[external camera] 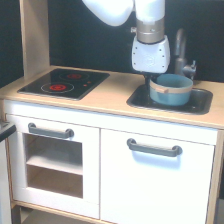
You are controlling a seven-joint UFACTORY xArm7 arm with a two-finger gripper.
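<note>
A blue-grey pot [172,97] is at the sink [204,103] on the right of the toy kitchen counter. It looks level, and its body covers much of the basin. Whether its base touches the sink floor cannot be told. My gripper [149,77] reaches down from above at the pot's left side. The fingers are small and dark against the backdrop, so their grip on the handle is unclear.
Behind the pot stands a grey faucet [181,50], close on its right. A black stovetop [64,83] lies empty on the left, with bare wooden counter [112,91] between. Below are an open-fronted oven [55,165] and a white cabinet door [150,180].
</note>
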